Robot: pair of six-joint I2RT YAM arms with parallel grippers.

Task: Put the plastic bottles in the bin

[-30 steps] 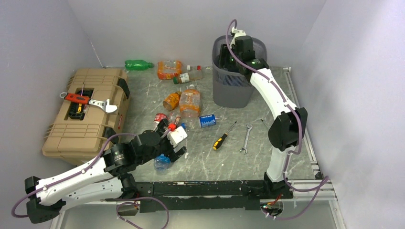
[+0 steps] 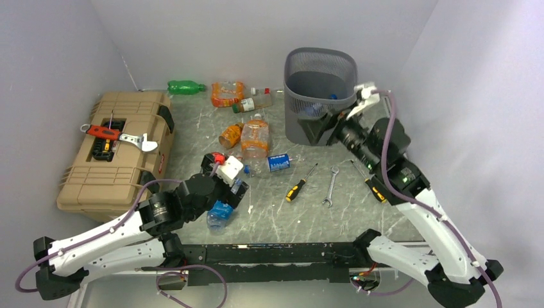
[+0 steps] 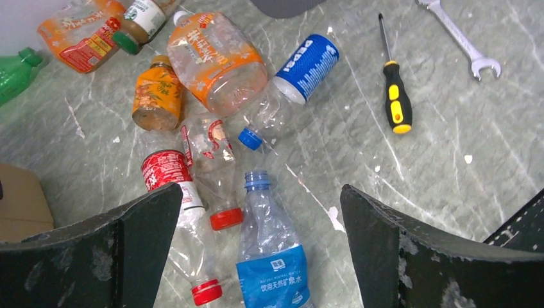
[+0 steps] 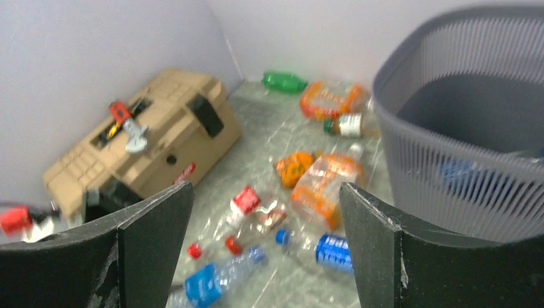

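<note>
The grey mesh bin stands at the back right, blue items visible inside. Loose bottles lie left of it: green bottle, large orange-label bottles, small orange bottle, blue-label bottle, red-capped bottles, water bottle. My left gripper hangs open above the lower bottles, nothing between its fingers. My right gripper is raised by the bin's front rim, fingers apart, nothing seen between them.
A tan toolbox with an adjustable wrench on it fills the left. Screwdrivers and a spanner lie in the open front-right area.
My right arm has lifted out of the bin and swung toward the front, its gripper now at the rim. My left gripper has shifted slightly left.
</note>
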